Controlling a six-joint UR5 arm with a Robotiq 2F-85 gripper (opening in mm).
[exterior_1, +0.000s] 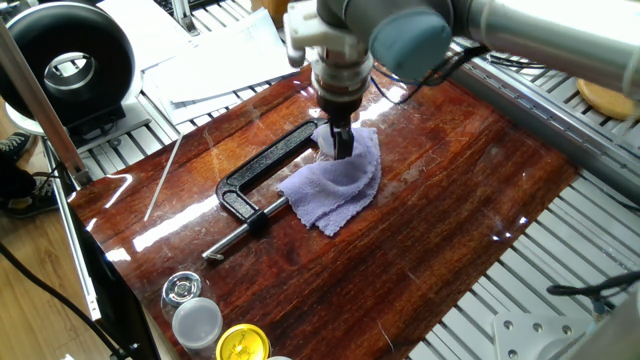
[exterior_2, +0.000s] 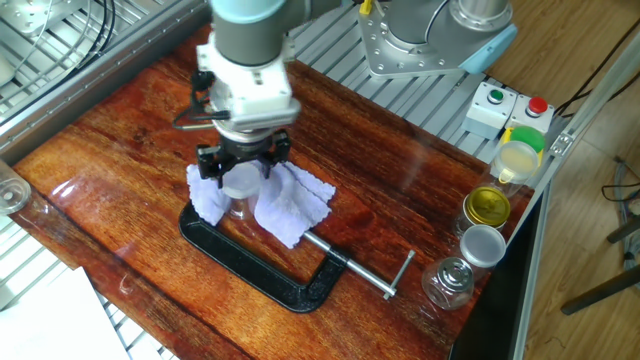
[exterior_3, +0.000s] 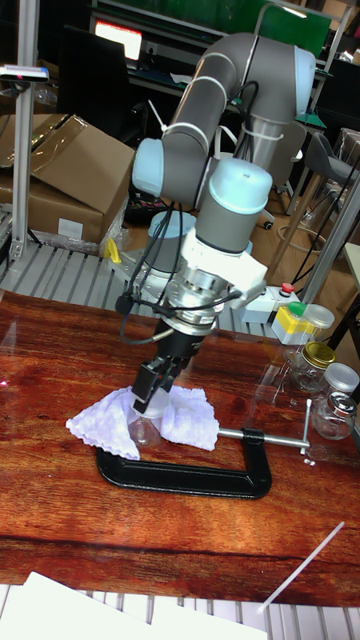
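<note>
A clear jar (exterior_2: 239, 208) with a whitish lid (exterior_2: 241, 180) stands upright inside the frame of a black C-clamp (exterior_2: 250, 268). A lilac cloth (exterior_2: 292, 205) is bunched around the jar and over part of the clamp. From above, my gripper (exterior_2: 243, 168) comes down at the lid, one finger to either side of it in exterior view 2. Whether the fingers press on the lid or stand clear cannot be told. In exterior view 1 the gripper (exterior_1: 342, 150) and cloth hide most of the jar.
Several lidded jars, one gold-topped (exterior_2: 488, 206), line the table edge by the clamp's screw end. Another clear container (exterior_2: 12, 190) is at the opposite edge. White papers (exterior_1: 225, 65) lie beside the table. Much of the wooden tabletop (exterior_1: 440, 230) is bare.
</note>
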